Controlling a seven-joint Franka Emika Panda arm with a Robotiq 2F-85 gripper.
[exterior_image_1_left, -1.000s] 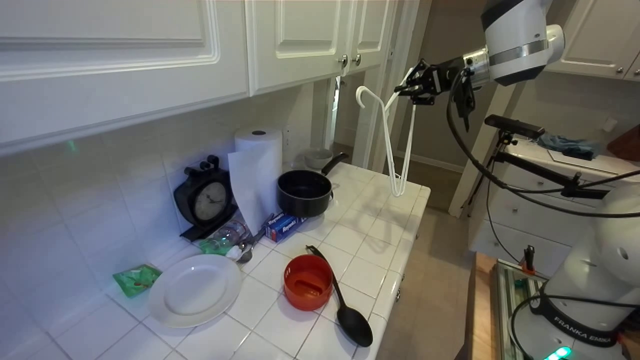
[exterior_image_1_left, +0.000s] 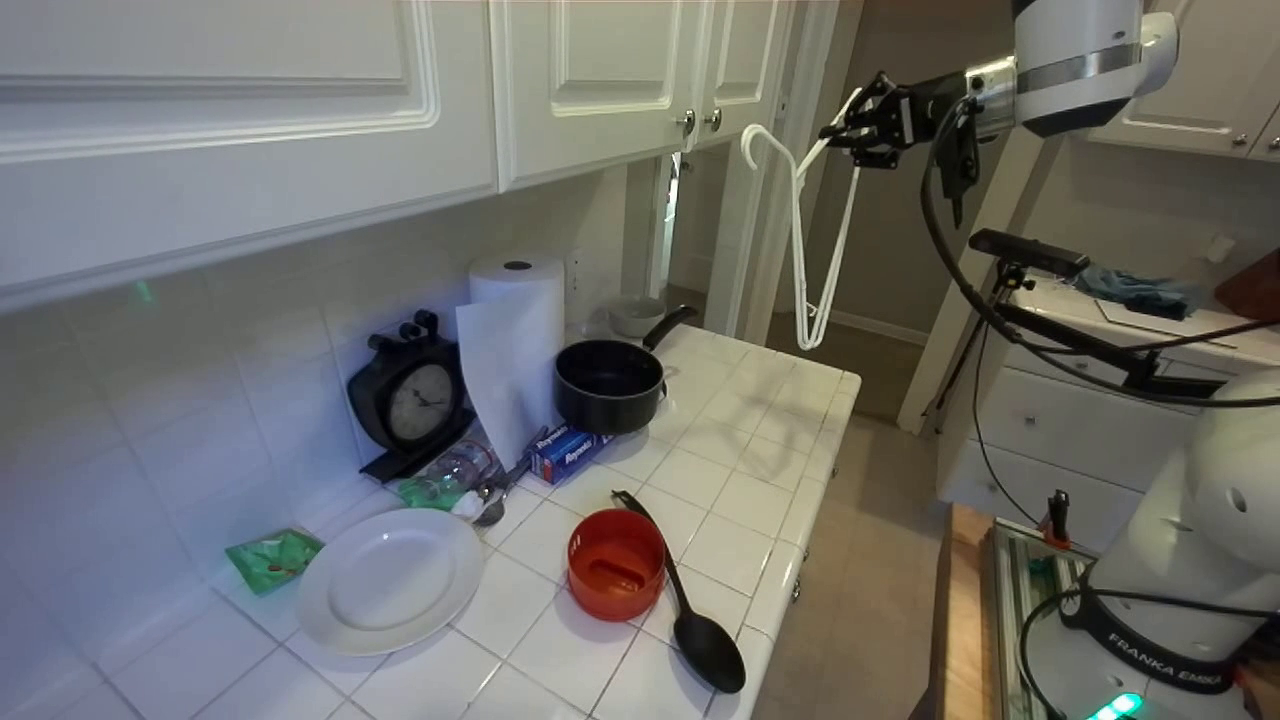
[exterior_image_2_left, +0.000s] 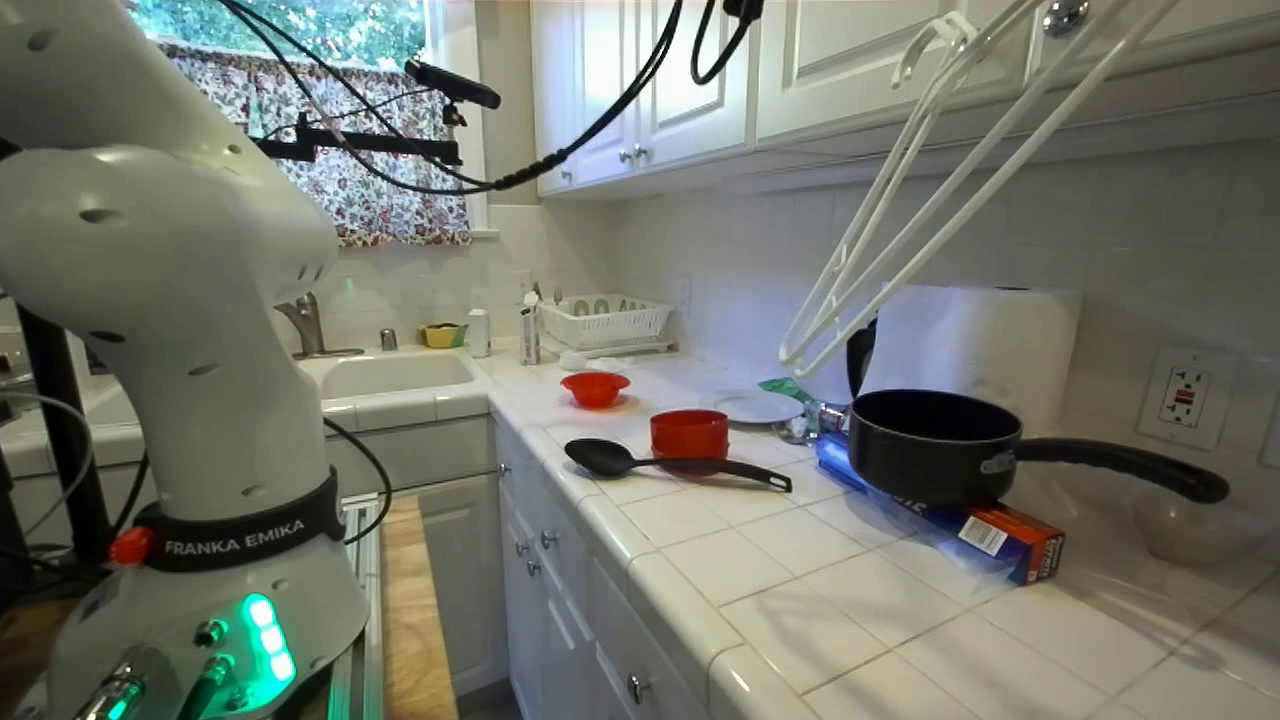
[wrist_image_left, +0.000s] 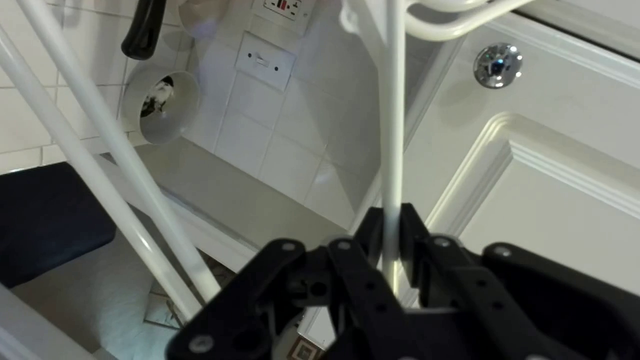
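White plastic hangers (exterior_image_1_left: 800, 252), seemingly two together, hang in the air from my gripper (exterior_image_1_left: 840, 134), which is shut on them. In the wrist view a white bar (wrist_image_left: 393, 132) runs upright between the fingertips of the gripper. Two more white bars (wrist_image_left: 114, 141) slant across the left of that view. The hooks (exterior_image_1_left: 753, 144) point toward the cabinets, clear of any knob. In exterior view 2 the hangers (exterior_image_2_left: 894, 216) show at upper right, while the gripper itself is out of that frame.
Upper cabinets with a round knob (wrist_image_left: 498, 65) are close to the hangers. On the counter stand a black pot (exterior_image_1_left: 608, 386), paper towels (exterior_image_1_left: 518, 348), a red bowl (exterior_image_1_left: 614, 566), a black spoon (exterior_image_1_left: 708, 648) and a white plate (exterior_image_1_left: 390, 582). The counter's near end is clear.
My gripper has risen and moved right in exterior view 1, carrying the hangers up and away from the counter. The counter items have not moved.
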